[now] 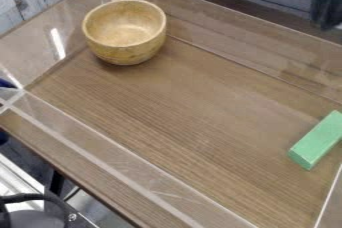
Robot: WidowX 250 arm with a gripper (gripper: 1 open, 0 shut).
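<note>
A wooden bowl (124,32) stands upright at the back left of the wooden table. A mint-green rectangular block (315,140) lies at the right side of the table. Only a dark, blurred part of the robot shows at the top right edge; the gripper's fingers cannot be made out.
The table (187,122) is clear between bowl and block, with clear panels or strips along its edges. A small pale object sits behind the bowl. Dark hardware shows at the bottom left, beyond the table's edge.
</note>
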